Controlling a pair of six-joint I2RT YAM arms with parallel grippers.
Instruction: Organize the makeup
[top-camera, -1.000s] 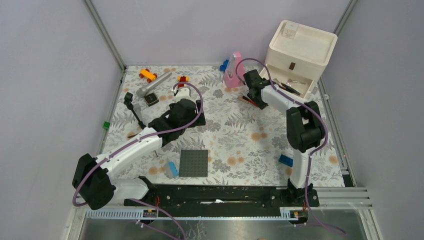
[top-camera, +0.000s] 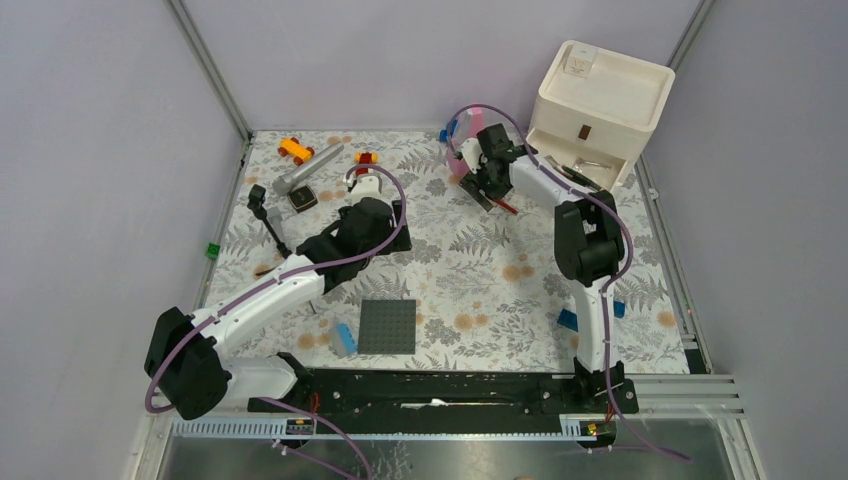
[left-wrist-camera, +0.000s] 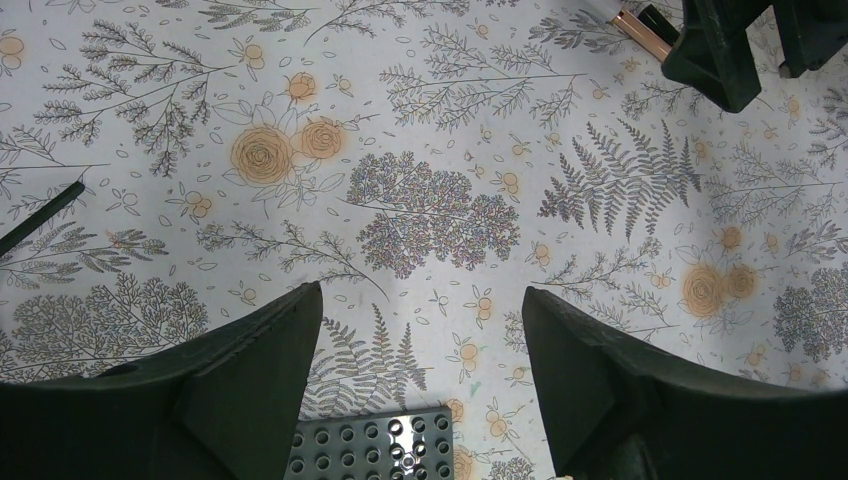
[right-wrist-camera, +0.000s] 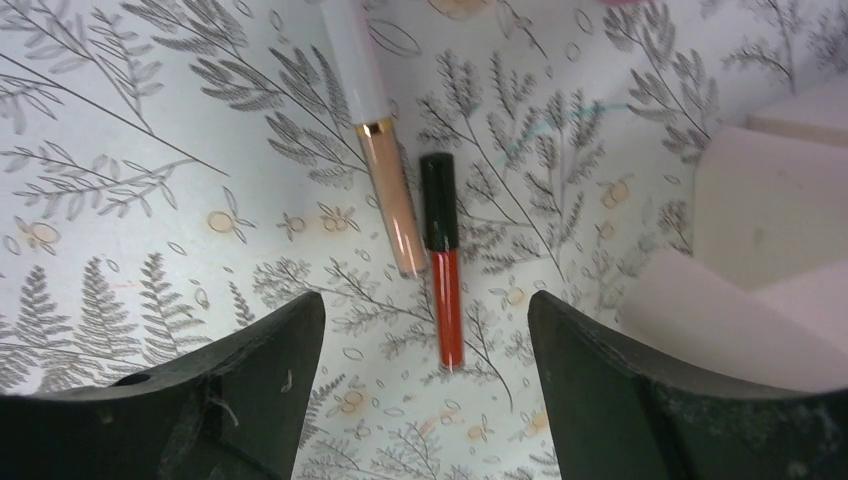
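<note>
A red lip gloss with black cap lies beside a nude lip gloss with white cap, both between and beyond the fingertips of my open right gripper. A pink holder stands at the back, partly behind that arm; pale folded walls fill the right of the right wrist view. A white drawer organizer with slender items in its open drawer sits back right. My left gripper hangs over bare mat, fingers apart, nothing between them.
Toy cars, a silver cylinder and a small dark case lie back left. A grey baseplate is at the front. Blue bricks lie front right. The centre is fairly clear.
My right gripper has moved toward the back and left, toward the pink holder, uncovering part of the red lip gloss in the top view. The left arm looks still.
</note>
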